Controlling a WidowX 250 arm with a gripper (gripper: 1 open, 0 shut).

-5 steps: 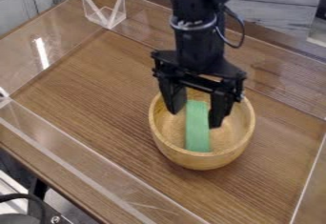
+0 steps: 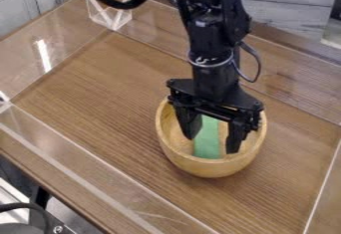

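Note:
My black gripper is open and reaches down from the top into a yellow bowl on the wooden table. A green object lies in the bowl, between the gripper's two fingers and partly hidden by the gripper. Whether the fingers touch it I cannot tell.
The wooden table is clear to the left of the bowl and at the lower right. A clear plastic item stands at the back left. Dark cables show at the bottom left.
The gripper has moved forward and lower over the bowl, covering more of the green object. The bowl looks unmoved.

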